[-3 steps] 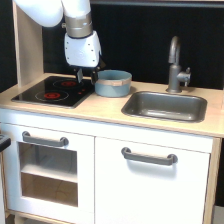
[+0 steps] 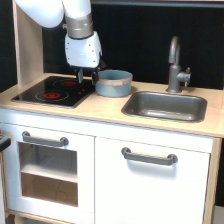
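Observation:
A blue-grey pot [image 2: 114, 86] stands on the wooden counter of a toy kitchen, between the stove and the sink. My gripper [image 2: 88, 77] points down from the white arm at the upper left. Its dark fingers are close to the left side of the pot, above the right part of the black stovetop [image 2: 50, 92]. At this size I cannot make out whether they touch the pot or how far apart they stand.
A metal sink [image 2: 168, 105] with a dark grey faucet [image 2: 176, 68] fills the right of the counter. The wooden counter [image 2: 100, 117] is clear in front of the pot. Below are two doors with grey handles, the left one with a window.

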